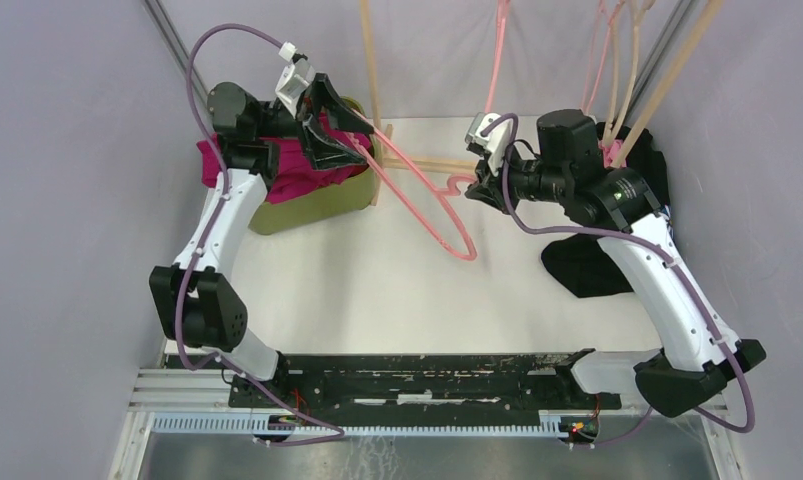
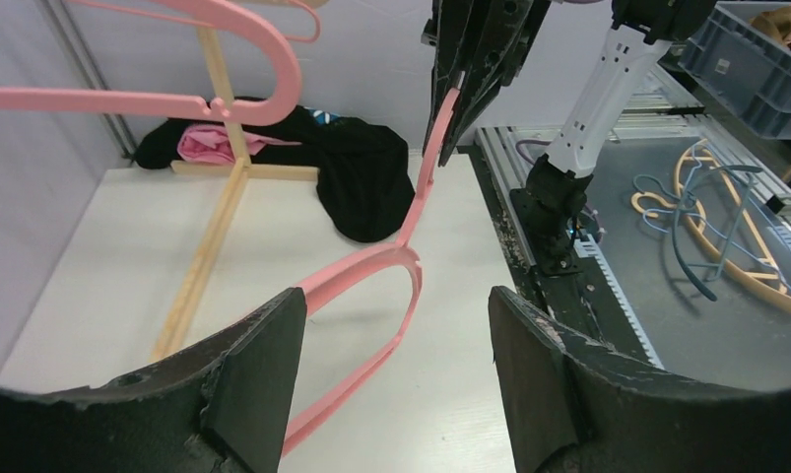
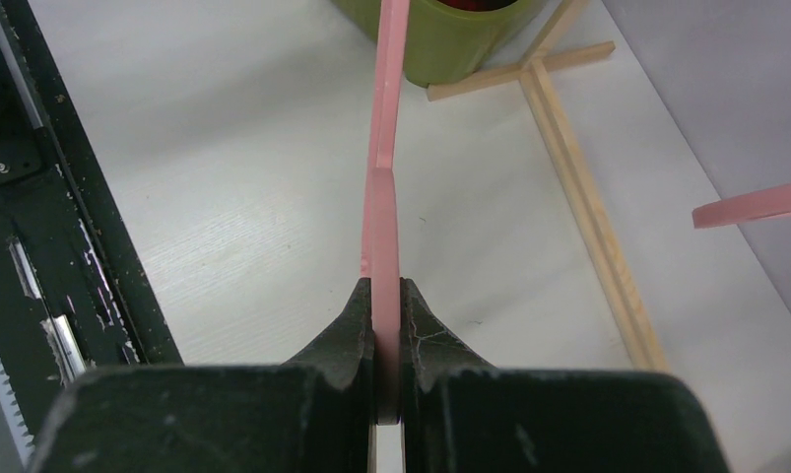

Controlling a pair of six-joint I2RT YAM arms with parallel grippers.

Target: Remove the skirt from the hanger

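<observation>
A pink hanger (image 1: 429, 220) is held in the air by my right gripper (image 1: 482, 185), which is shut on its hook end; in the right wrist view the pink plastic (image 3: 384, 227) runs between the fingers. My left gripper (image 1: 350, 135) stands open at the hanger's far end; in the left wrist view its fingers are spread around the hanger (image 2: 352, 266), with no visible contact. No fabric shows on this hanger. Dark pink cloth (image 1: 297, 172) lies in a green bin at the back left.
Black cloth (image 1: 577, 268) with a pink piece lies at the right. More pink and wooden hangers hang from the wooden rack (image 1: 437, 165) at the back. The table's middle is clear.
</observation>
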